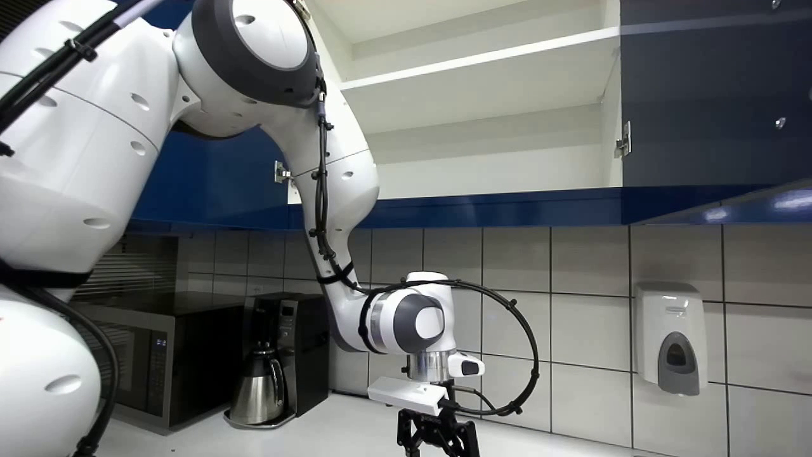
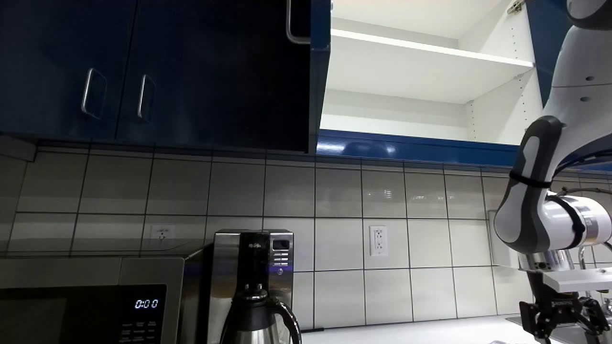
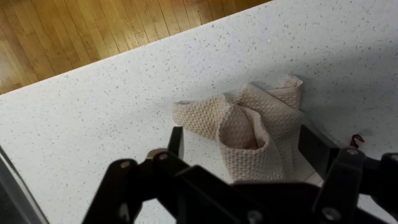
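Note:
A crumpled beige cloth [image 3: 253,142] with a waffle texture lies on the speckled white counter [image 3: 112,108] in the wrist view. My gripper is open over it, the cloth's folds showing between its spread fingers. The left finger [image 3: 176,142] stands apart from the cloth over bare counter; the right finger [image 3: 317,151] overlaps its right side in this view. Whether either finger touches the cloth I cannot tell. Part of the cloth is hidden behind the gripper body. Neither exterior view shows the cloth.
A coffee maker [image 2: 281,258] with a steel carafe [image 1: 259,392] stands beside the microwave [image 1: 163,350]. Above is an open cabinet with empty shelves [image 1: 487,57]. A small dark red scrap [image 3: 356,140] lies right of the cloth. The counter edge borders a wooden floor [image 3: 74,33].

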